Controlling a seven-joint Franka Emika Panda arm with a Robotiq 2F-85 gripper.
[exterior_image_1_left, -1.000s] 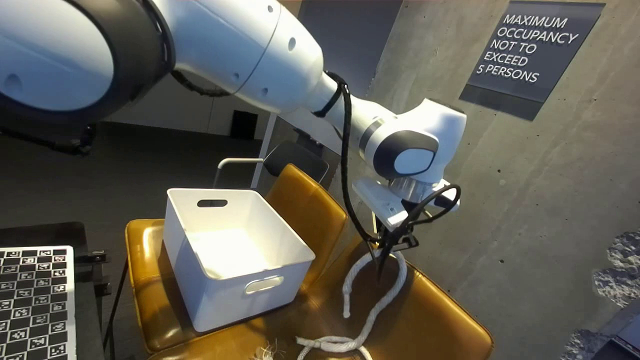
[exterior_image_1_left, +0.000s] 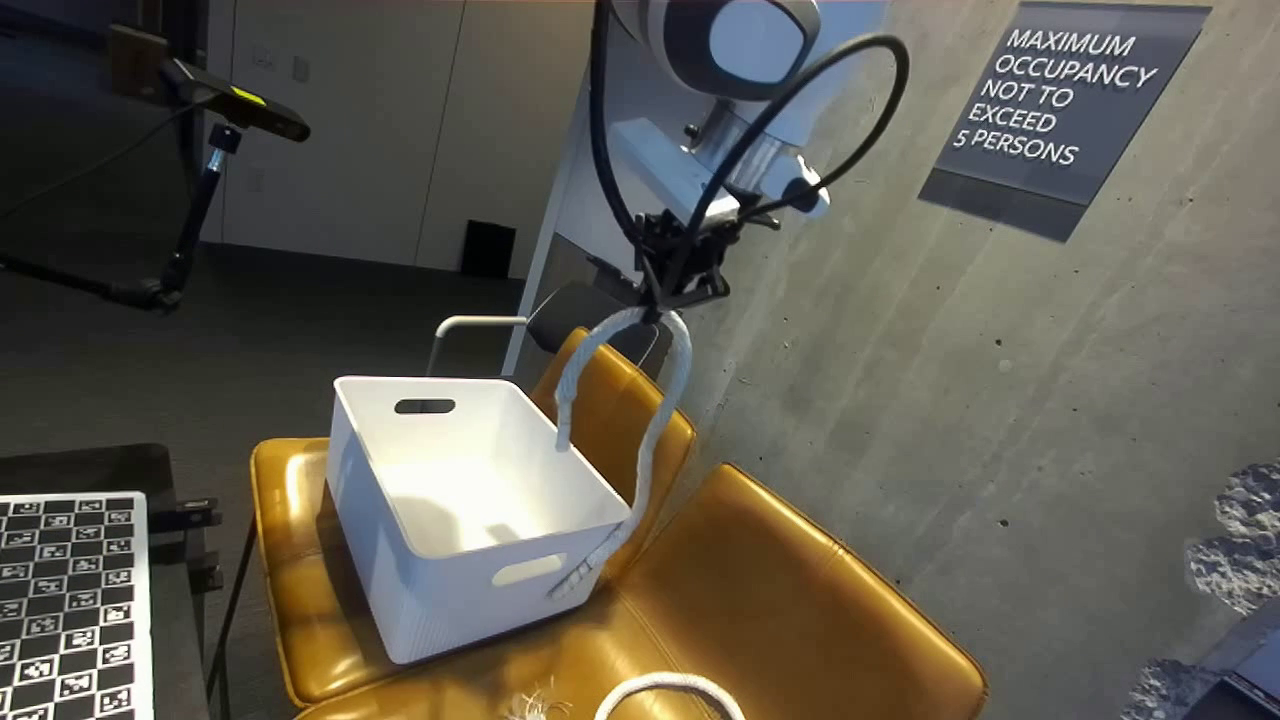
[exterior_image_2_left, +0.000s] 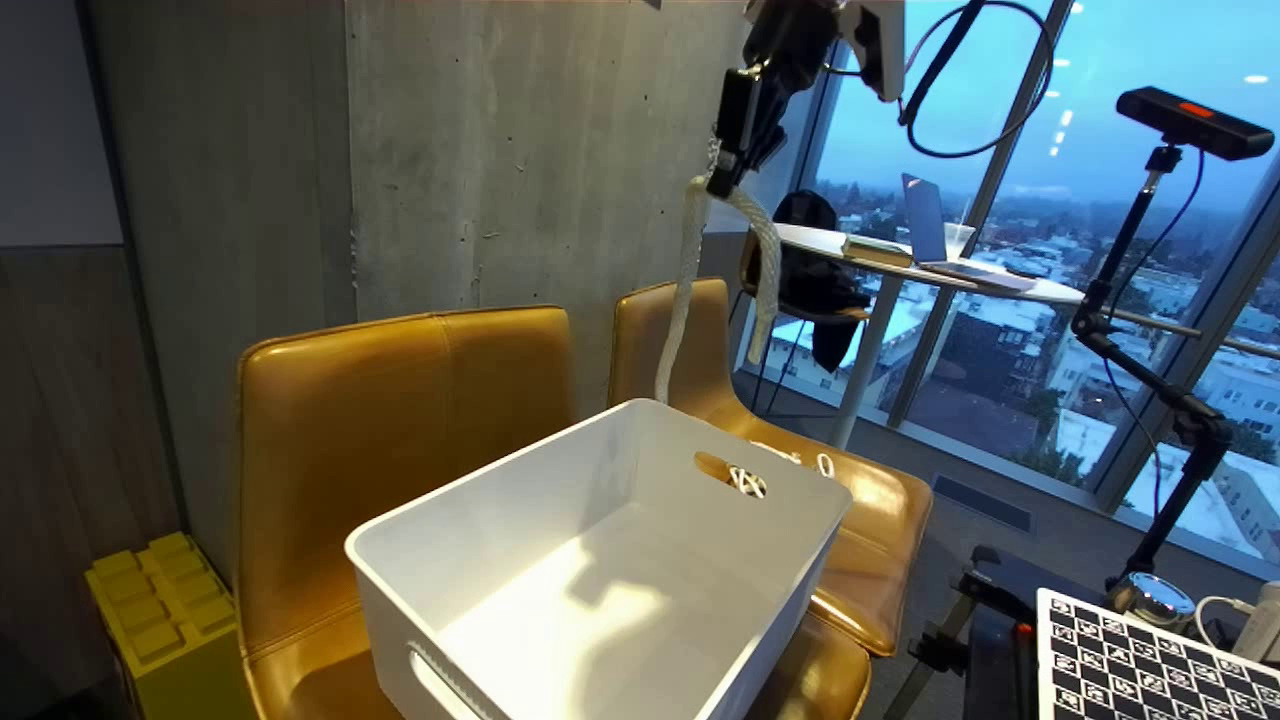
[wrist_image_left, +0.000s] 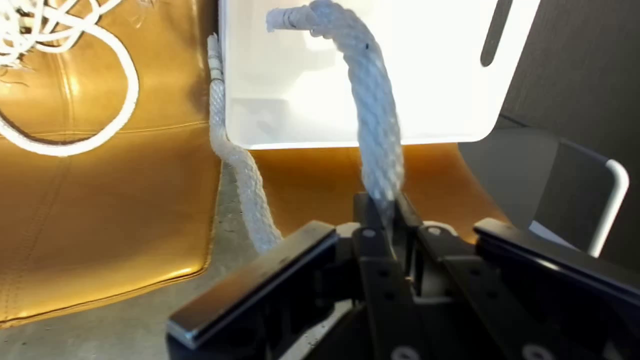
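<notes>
My gripper (exterior_image_1_left: 662, 310) is shut on a pale braided rope (wrist_image_left: 375, 102), high above the chairs. Both rope ends dangle. In the wrist view one end curls over the inside of the white bin (wrist_image_left: 264, 147), while the longer length runs down along the bin's outer side. The bin (exterior_image_1_left: 480, 606) stands upright on a tan leather chair (exterior_image_1_left: 288, 504), and its inside looks empty. Against the wall in exterior view 2, the same rope (exterior_image_2_left: 686, 288) hangs from the gripper (exterior_image_2_left: 720, 192) beyond the bin's far corner.
Another white cord (wrist_image_left: 129, 90) lies looped on the neighbouring tan chair (wrist_image_left: 96, 210), with a tangle beside it. Concrete wall (exterior_image_1_left: 1080, 396) rises close behind the chairs. A patterned board (exterior_image_1_left: 72, 600) and a camera stand (exterior_image_2_left: 1128, 240) are off to the side.
My gripper has risen and moved left from the right-hand chair towards the bin, carrying the rope. That rope has come up off the chair; the bin has not moved.
</notes>
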